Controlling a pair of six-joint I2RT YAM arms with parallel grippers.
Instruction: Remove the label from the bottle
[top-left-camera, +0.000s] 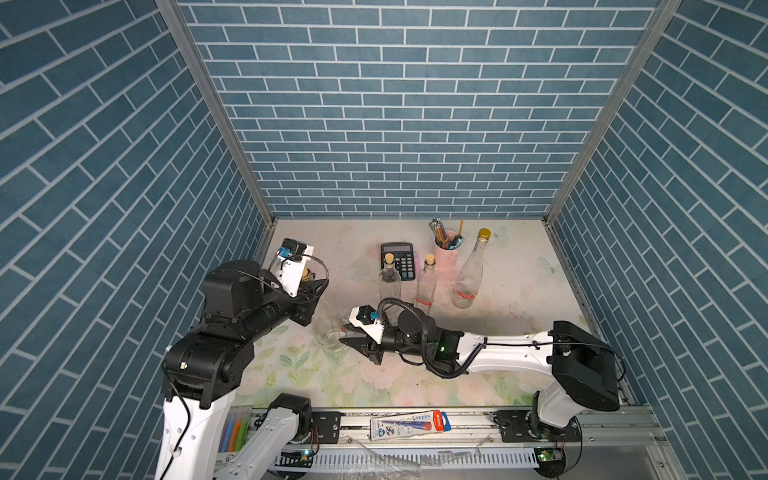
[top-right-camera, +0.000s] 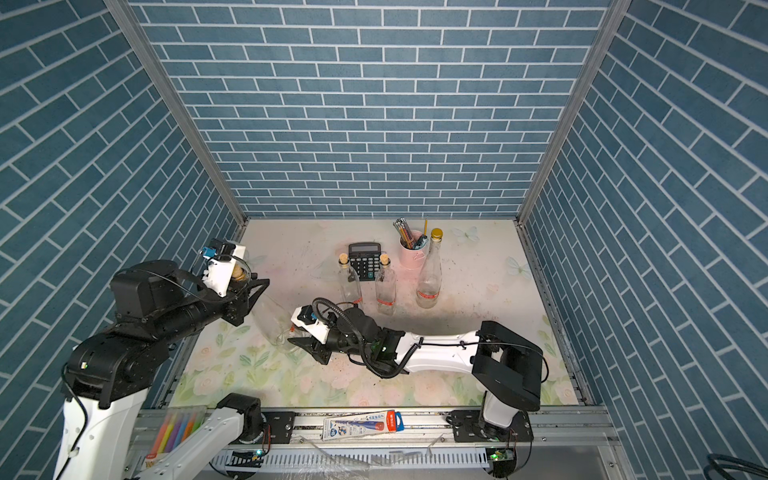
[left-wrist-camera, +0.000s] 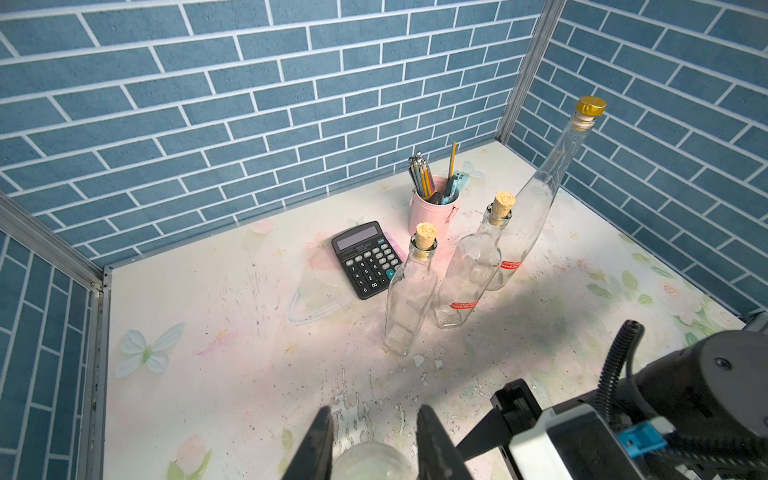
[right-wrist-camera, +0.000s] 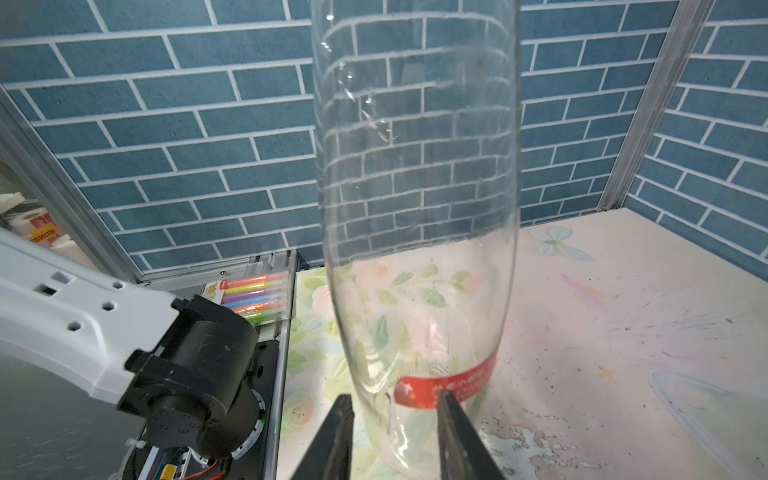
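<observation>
A tall clear glass bottle (right-wrist-camera: 420, 200) fills the middle of the right wrist view, a red label (right-wrist-camera: 444, 385) wrapped low on its side. My left gripper is shut on this bottle, whose clear glass shows between its fingers. From above, the bottle's lower end (top-left-camera: 329, 329) leans down and right from the left gripper. My right gripper stands open, its fingertips low in front of the bottle near the label's height. One right fingertip overlaps the label in view; whether it touches cannot be seen.
Two corked bottles (left-wrist-camera: 412, 296) and a gold-capped bottle (left-wrist-camera: 540, 192) stand to the right, with a calculator (left-wrist-camera: 366, 258) and a pink pencil cup (left-wrist-camera: 432, 214) behind them. Free table (left-wrist-camera: 216, 384) lies behind the left gripper.
</observation>
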